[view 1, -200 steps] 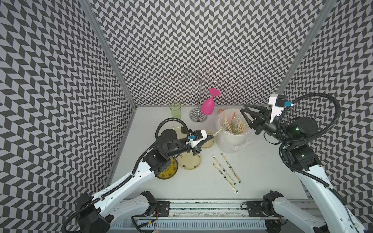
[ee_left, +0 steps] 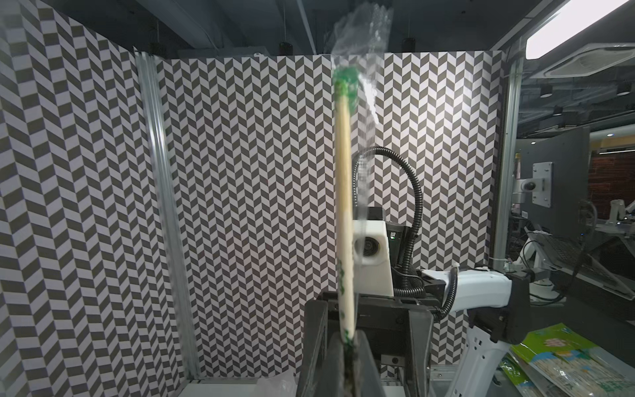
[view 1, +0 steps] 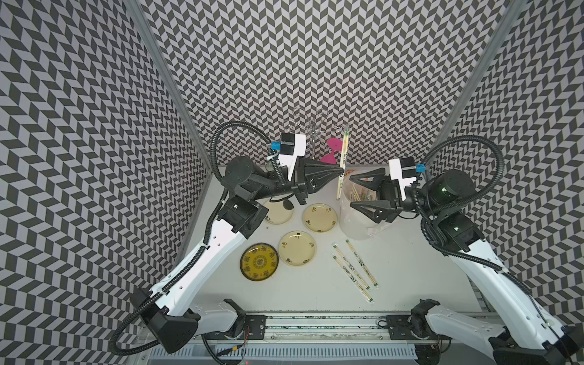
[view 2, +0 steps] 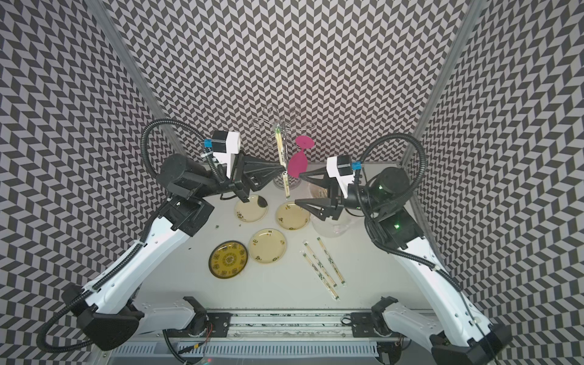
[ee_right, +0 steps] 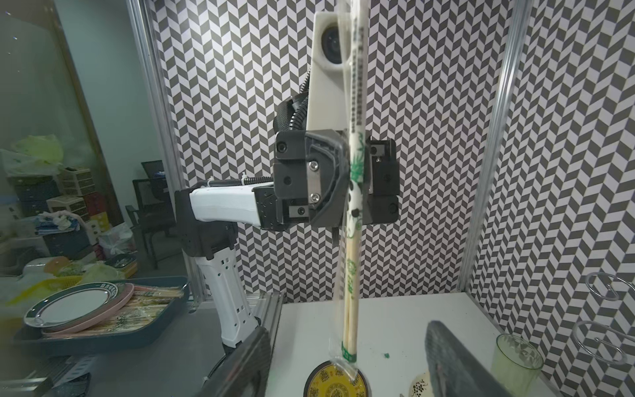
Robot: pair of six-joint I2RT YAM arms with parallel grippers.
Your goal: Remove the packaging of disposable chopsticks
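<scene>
A wrapped pair of chopsticks (view 1: 344, 149) stands upright in clear plastic, green at both ends, with loose film above its top (ee_left: 344, 145). My left gripper (view 1: 339, 172) is shut on it near the middle. My right gripper (view 1: 351, 189) faces it from the right, open and empty, its fingertips a little short of the package, which passes between them in the right wrist view (ee_right: 354, 251). Several more wrapped chopsticks (view 1: 356, 270) lie on the front right of the table.
A translucent bag-lined bin (view 1: 359, 225) with sticks sits behind the right gripper. Several plates (view 1: 297, 248), a green glass (ee_right: 517, 364) and a metal stand with a pink piece (view 2: 298, 163) occupy the middle and back. The front right table edge is otherwise clear.
My left gripper has risen, lifting the chopsticks and turning them upright. My right gripper has moved left toward them, opened around their line.
</scene>
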